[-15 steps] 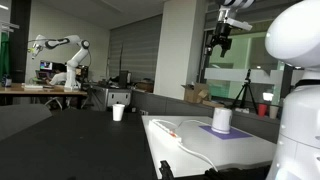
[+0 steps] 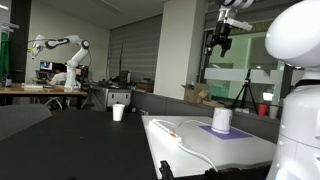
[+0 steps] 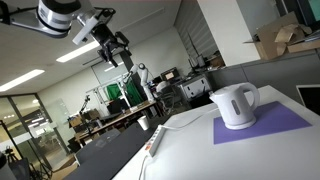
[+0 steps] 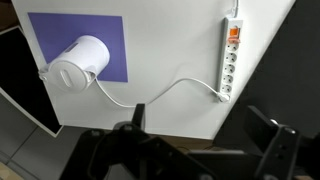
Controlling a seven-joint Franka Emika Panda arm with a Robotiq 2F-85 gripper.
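Note:
A white kettle (image 3: 236, 105) stands upright on a purple mat (image 3: 272, 122) on the white table. The wrist view shows the kettle (image 4: 82, 62) from above at upper left, on the mat (image 4: 110, 35). A white cord (image 4: 180, 82) curves from beside it to a power strip (image 4: 230, 62) with several sockets and an orange switch. High above the tables hangs my gripper, its dark fingers (image 4: 137, 117) wide apart with nothing between them. It is well clear of the kettle and the strip.
A white cup (image 2: 118, 111) stands on the black table (image 2: 75, 145) beside the white one. Cardboard boxes (image 3: 282, 38) sit on a ledge behind the kettle. Most of the black surface is clear.

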